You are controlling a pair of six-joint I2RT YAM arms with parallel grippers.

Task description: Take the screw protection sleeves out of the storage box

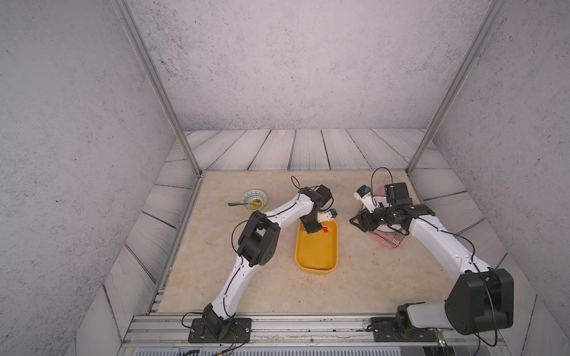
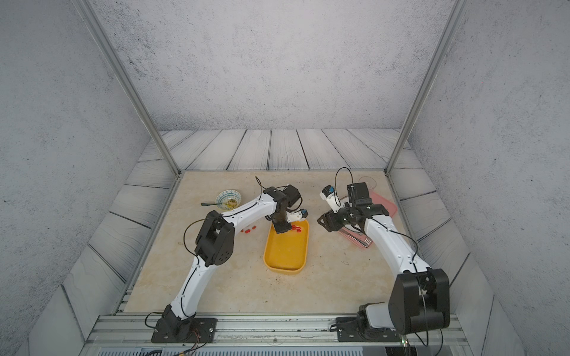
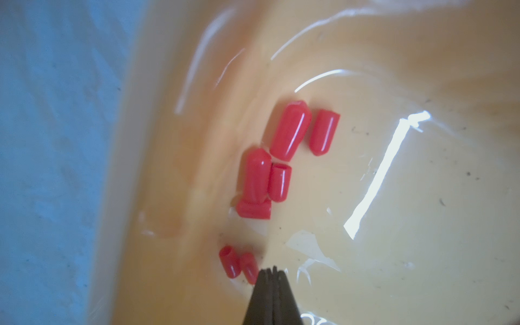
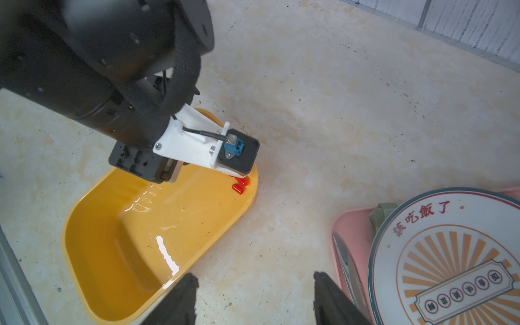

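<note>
Several red screw protection sleeves (image 3: 290, 131) lie clustered along one side of the yellow storage box (image 1: 317, 252). In the left wrist view my left gripper is shut inside the box, its tips pressed together with nothing between them. A small red sleeve (image 3: 248, 267) lies just outside those fingers, beside another small one (image 3: 230, 261). Whether the tips touch it, I cannot tell. More red sleeves (image 2: 248, 229) rest on the table left of the box, partly behind the left arm. My right gripper stands open and empty, to the right of the box.
At the right is a pink tray (image 4: 352, 233) with a patterned plate (image 4: 449, 260) and cutlery, under the right arm. A bowl with a spoon (image 1: 254, 199) stands at the back left. The table in front of the box is clear.
</note>
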